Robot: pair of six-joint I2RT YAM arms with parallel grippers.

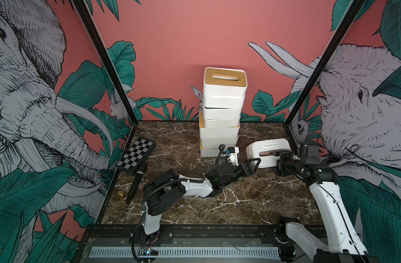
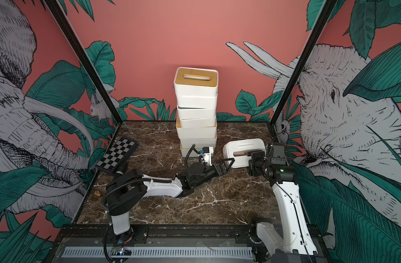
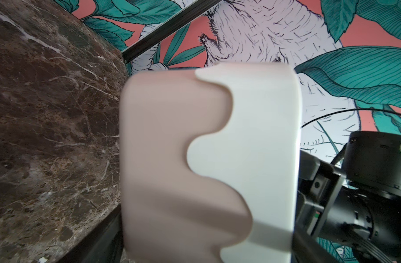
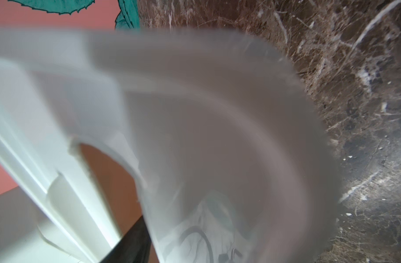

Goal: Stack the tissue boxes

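Note:
A white tissue box (image 1: 267,144) with a long slot in its lid is tilted to the right of the stack. In the left wrist view, a box face (image 3: 165,153) fills the middle, pinkish-grey and white with a wavy border. My left gripper (image 1: 254,165) is at the box's left end, its blurred fingers (image 3: 106,239) low on either side. My right gripper (image 1: 282,163) overlaps the right end of the slot; one dark finger (image 4: 136,243) shows at the slot opening. Whether either gripper grips the box cannot be told. A tall stack of tissue boxes (image 1: 222,103) leans slightly, topped by a wooden lid.
At the left lie a checkered board (image 1: 137,154) and a dark tube-like item (image 1: 136,184), with a small brass-coloured piece (image 1: 121,193) nearby. The stack stands close behind the left gripper. Bare marble tabletop (image 1: 253,201) lies in front of the box.

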